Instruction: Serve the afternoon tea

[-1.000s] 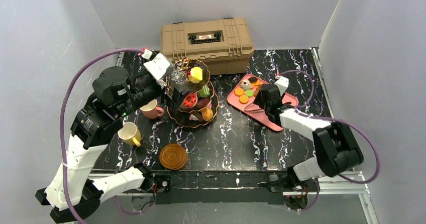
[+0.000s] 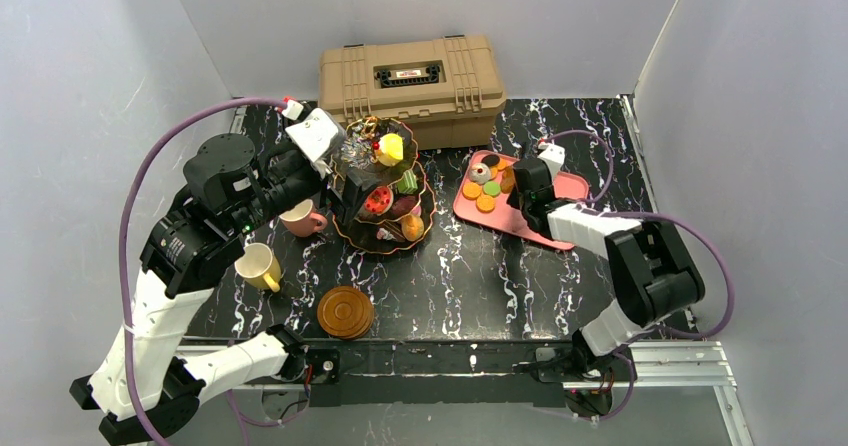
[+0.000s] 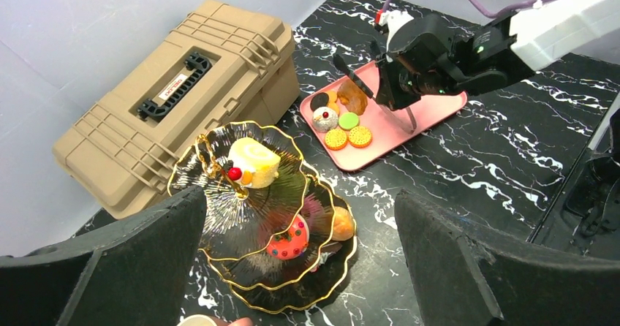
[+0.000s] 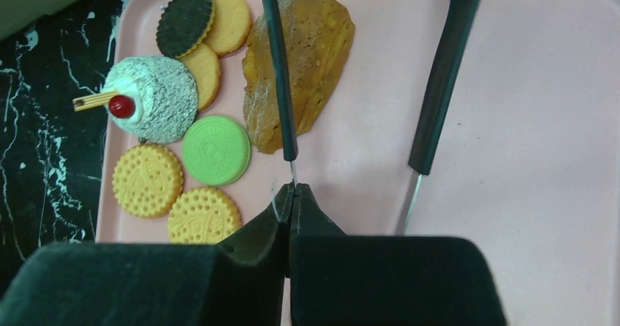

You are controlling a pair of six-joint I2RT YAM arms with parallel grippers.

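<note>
In the right wrist view, my right gripper is shut on the thin metal part of one arm of a pair of black-handled tongs point(image 4: 279, 77) above the pink tray point(image 4: 526, 136). The other arm of the same pair of tongs is to its right. Its working ends are out of sight. On the tray are a brown pastry point(image 4: 322, 48), a white ball cake point(image 4: 164, 96), a green cookie point(image 4: 216, 150) and several other cookies. My left gripper stands open beside the tiered stand point(image 2: 428, 211), nothing between its fingers. A yellow roll cake point(image 3: 254, 162) sits on the stand's upper tier.
A tan toolbox point(image 2: 410, 76) occupies the back. A pink cup point(image 2: 303, 220), a yellow cup point(image 2: 259, 268) and brown coasters point(image 2: 345, 312) stand on the left side. Between stand and tray, the front middle of the table is clear.
The pink tray has turned slightly counterclockwise with its food. My right gripper has shifted a little toward the back, and its forearm has moved. The left arm has stayed still.
</note>
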